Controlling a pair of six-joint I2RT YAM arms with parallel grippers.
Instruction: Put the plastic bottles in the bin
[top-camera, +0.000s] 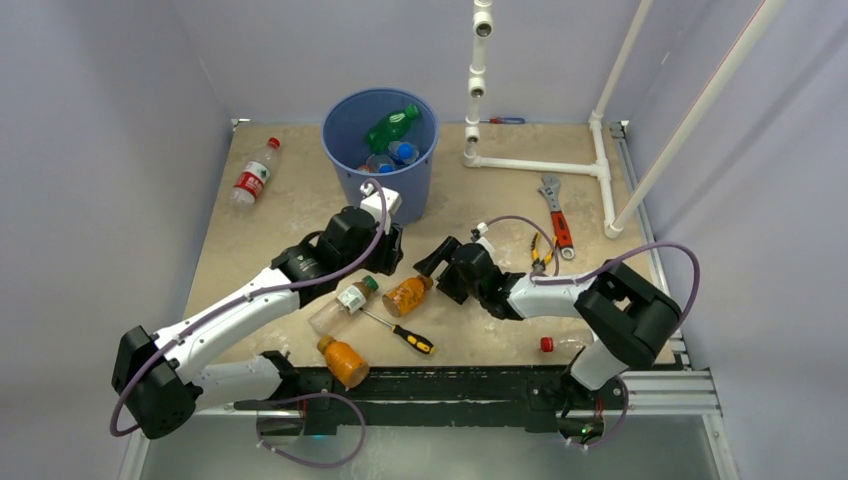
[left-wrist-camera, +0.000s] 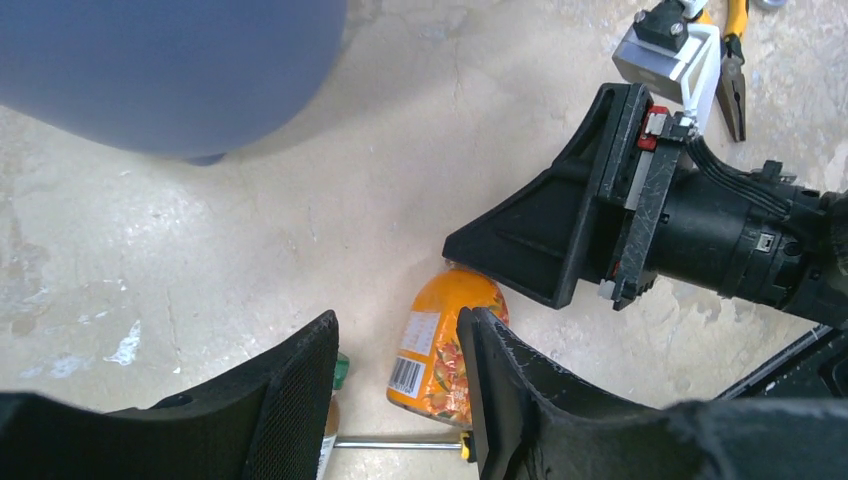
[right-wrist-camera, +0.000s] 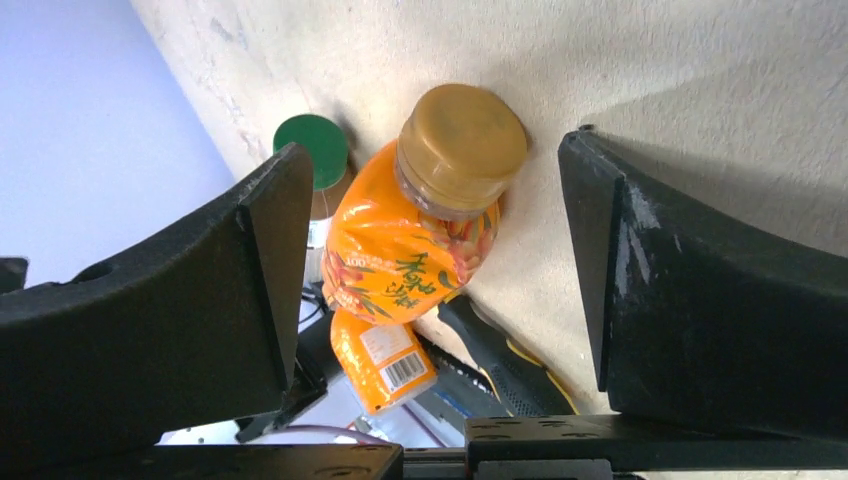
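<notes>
An orange bottle (top-camera: 406, 296) (left-wrist-camera: 430, 350) (right-wrist-camera: 400, 260) lies on the table, its cap between the parted fingers of my right gripper (top-camera: 440, 262); no contact shows. My left gripper (top-camera: 385, 250) hangs open above and left of it. A clear bottle with green cap (top-camera: 335, 311) lies left of the orange one, a second orange bottle (top-camera: 346, 365) at the front edge, a red-labelled bottle (top-camera: 255, 175) at the back left, another red-capped bottle (top-camera: 565, 345) at the front right. The blue bin (top-camera: 395, 195) holds several bottles.
A screwdriver (top-camera: 410, 338) lies in front. Pliers (top-camera: 540, 260) and a wrench (top-camera: 558, 215) are at right, beside a white pipe frame (top-camera: 540, 164). The table's middle left is clear.
</notes>
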